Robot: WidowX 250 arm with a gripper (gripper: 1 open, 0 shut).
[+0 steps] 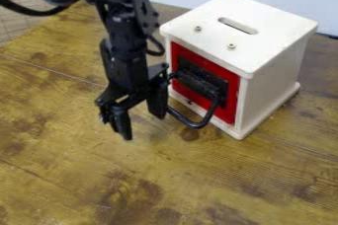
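Observation:
My black gripper point(137, 116) hangs above the wooden table at the centre-left of the camera view, fingers pointing down and spread apart, with nothing seen between them. Just to its right stands a white box point(238, 28) with a slot and small screws on top and a red front panel point(231, 104). A black fitting point(199, 83) is on that panel, with a dark curved handle or tube looping low toward my gripper. Whether a finger touches that loop is hard to tell.
The wooden table point(106, 180) is clear in the foreground and at the left. A white wall rises behind the box, and a tiled floor shows beyond the table's far left edge.

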